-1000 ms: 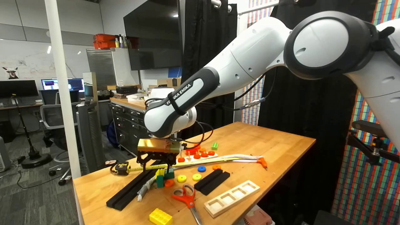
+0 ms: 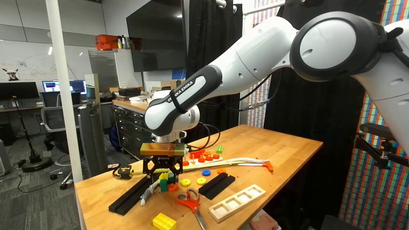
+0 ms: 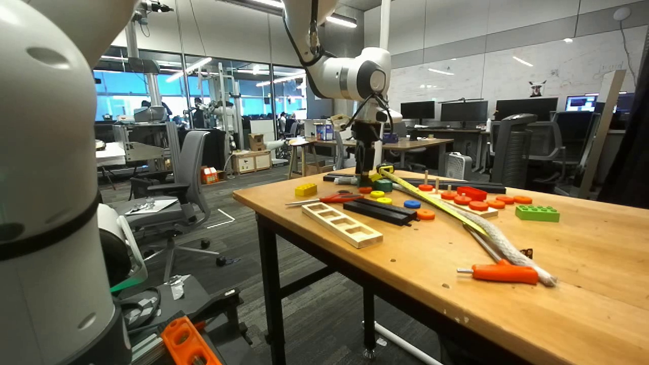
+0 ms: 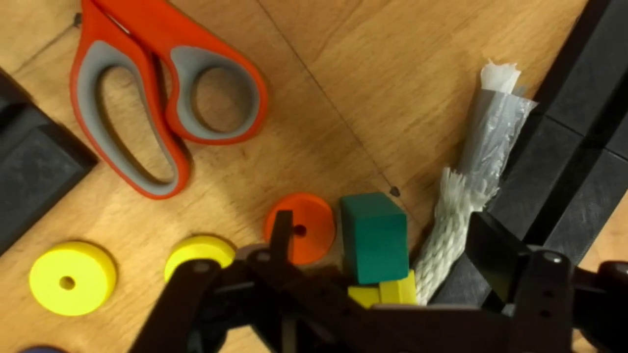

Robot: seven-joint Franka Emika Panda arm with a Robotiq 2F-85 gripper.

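Observation:
My gripper is open, its two black fingers set wide apart in the wrist view. A dark green block [image 4: 377,241] shows in the gap between them, with clear space at its sides and no grip on it. Part of a yellow block [image 4: 397,289] sits against its lower end, mostly hidden by the gripper. The white braided rope [image 4: 444,253], its end wrapped in grey tape, lies between the green block and the right finger. Partly covered by the left finger is an orange-red disc [image 4: 313,226]. In exterior view 1 the gripper hangs low over this cluster.
Orange scissors [image 4: 170,88] and yellow discs [image 4: 73,277] lie near the cluster. Black grooved bars [image 2: 132,195] flank it. A wooden tray [image 2: 237,202] and a yellow brick [image 2: 164,221] are nearer the front. The table's far right is clear.
The arm's wrist has shifted slightly left and higher in exterior view 1, and the gripper hangs more upright. The blocks, rope and scissors have stayed in place.

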